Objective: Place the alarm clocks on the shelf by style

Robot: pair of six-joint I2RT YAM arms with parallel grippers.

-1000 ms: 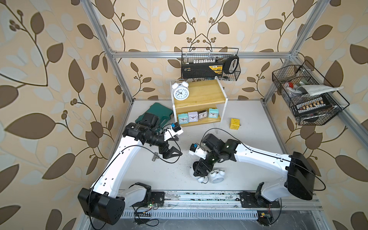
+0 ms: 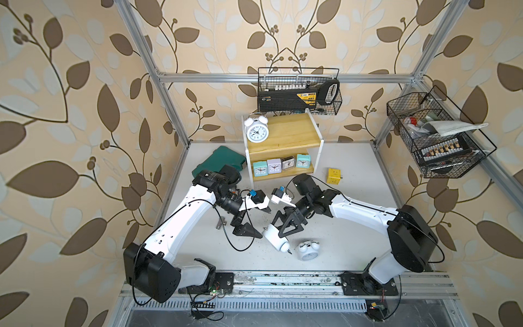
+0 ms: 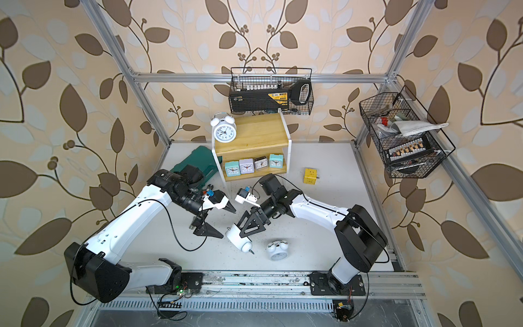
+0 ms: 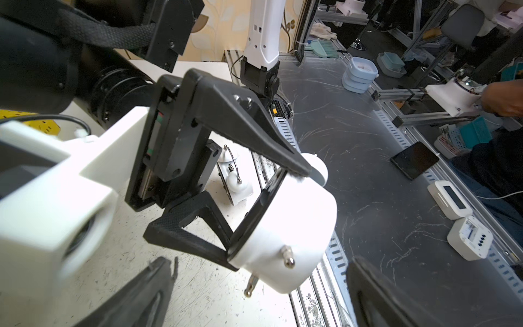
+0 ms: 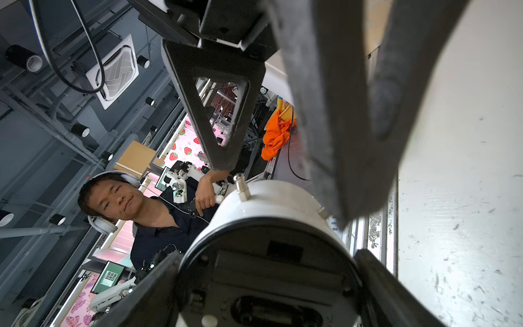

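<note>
A white bell alarm clock is tilted between the right gripper's fingers, its dark back showing in the right wrist view. The left gripper stands open just left of it, fingers either side in the left wrist view. A second white clock rests on the table below. A large white clock stands on the top shelf's left. Small square clocks, teal, lilac, dark and teal, fill the lower shelf.
The wooden shelf has free room on top at the right. A yellow cube lies right of it, a green case left. Wire baskets hang on the walls above.
The right gripper has lifted the white clock from beside the other clock, up and back. The left arm has moved right and toward that clock, its gripper now close to it.
</note>
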